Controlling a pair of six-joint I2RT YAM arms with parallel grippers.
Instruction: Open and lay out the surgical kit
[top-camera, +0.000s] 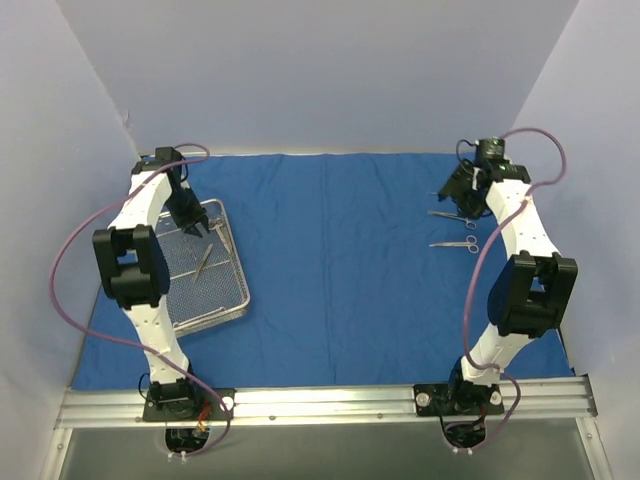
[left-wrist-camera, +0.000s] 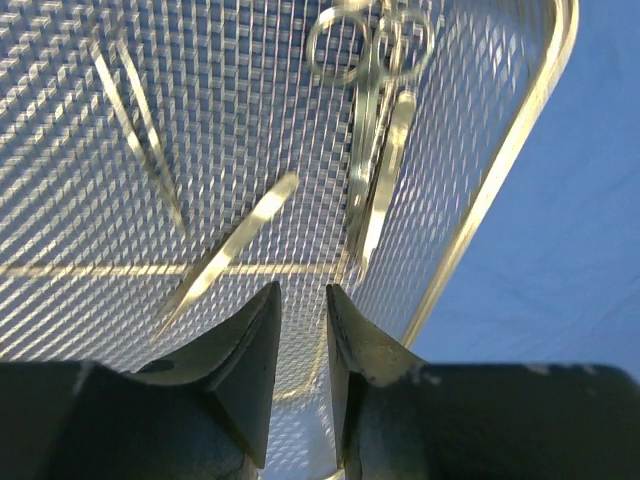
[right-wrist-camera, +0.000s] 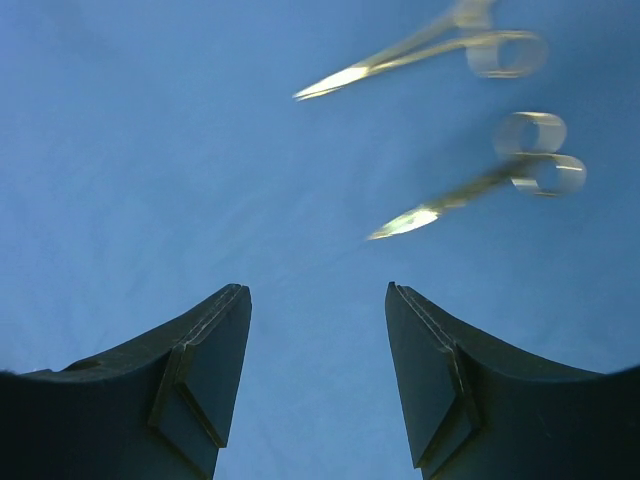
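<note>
The wire-mesh tray (top-camera: 205, 290) sits at the left. My left gripper (top-camera: 195, 225) is over its back part, fingers part open and empty. The left wrist view shows scissors (left-wrist-camera: 362, 120), a flat handle (left-wrist-camera: 390, 175) beside them, a slim instrument (left-wrist-camera: 240, 235) and tweezers (left-wrist-camera: 135, 130) in the tray. My right gripper (top-camera: 460, 195) is open above the cloth at the back right, empty. Below it lie scissors (right-wrist-camera: 430, 215) and a clamp (right-wrist-camera: 360, 70); a third instrument is partly hidden in the top view.
The blue cloth (top-camera: 330, 270) is clear across the middle and front. Walls (top-camera: 580, 130) bound the sides and back. Cables loop over both arms.
</note>
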